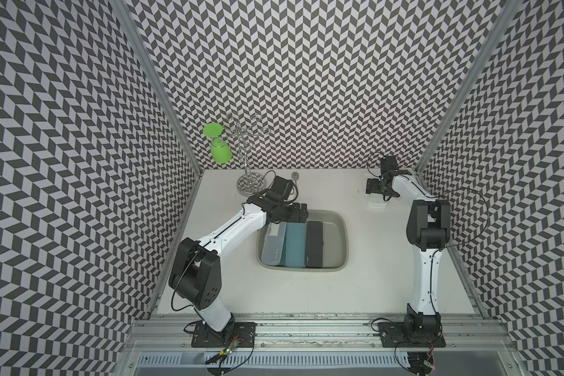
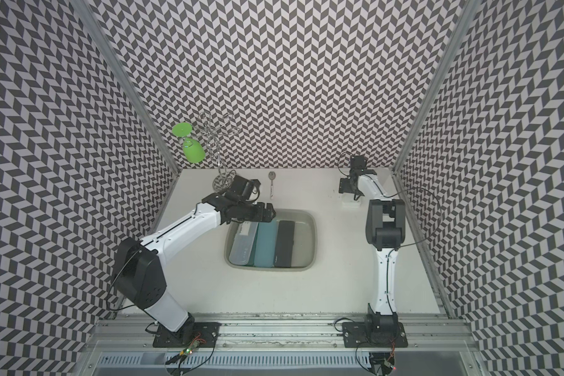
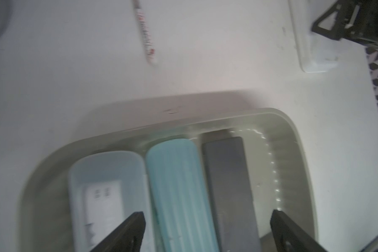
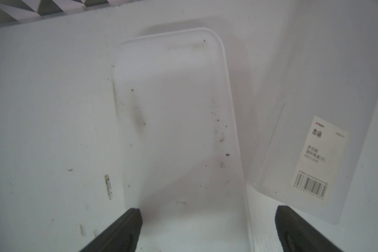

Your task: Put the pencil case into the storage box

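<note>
In the grey-green storage box [image 1: 337, 252] lie three long cases side by side: a translucent one [image 3: 107, 166] with a white label, a teal one [image 3: 178, 184] and a dark grey one [image 3: 231, 180]. My left gripper [image 1: 303, 213] is open and empty above the box's far side. At the right, my right gripper hangs open over a white translucent case [image 4: 178, 113] that lies on the table between its fingers' lines. Touching neither finger visibly, a labelled clear pen case piece [image 4: 323, 138] lies just right of it.
Behind my left gripper stands a metal rack [image 1: 251, 182] with a green goblet [image 1: 220, 152] hanging on it. A spoon [image 2: 272, 178] lies behind the box. Bare table [image 1: 376, 263] separates the box from the right arm.
</note>
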